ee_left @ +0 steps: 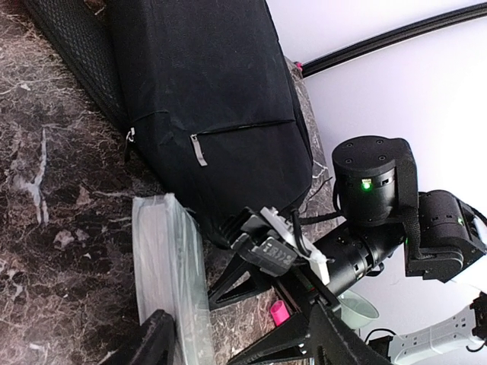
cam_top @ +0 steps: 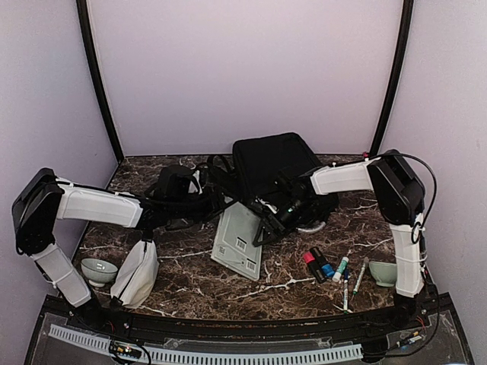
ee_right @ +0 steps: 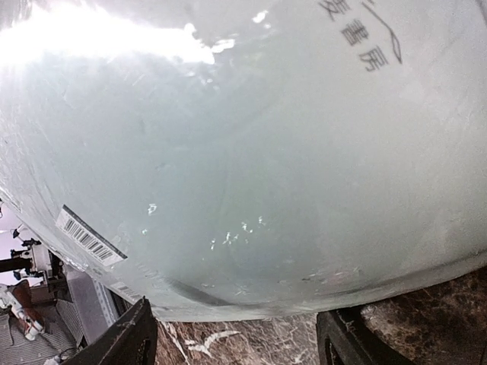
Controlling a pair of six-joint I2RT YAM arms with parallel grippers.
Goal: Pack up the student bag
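A pale plastic-wrapped book [cam_top: 236,242] stands tilted in front of the black bag [cam_top: 270,160], barcode labels showing. In the left wrist view it is seen edge-on [ee_left: 167,251] below the bag [ee_left: 205,91]. My left gripper [cam_top: 228,205] is at the book's upper left, open, with the book's edge by its left finger. My right gripper [cam_top: 266,228] is at the book's right side, its fingers apart. In the right wrist view the book [ee_right: 251,152] fills most of the picture, its bottom edge at the fingertips; whether it is held is unclear.
Markers and dark cylinders [cam_top: 319,265] lie at front right beside a green bowl [cam_top: 384,274]. A white pouch [cam_top: 133,277] and white bowl [cam_top: 97,270] are at front left. The front middle of the table is bare.
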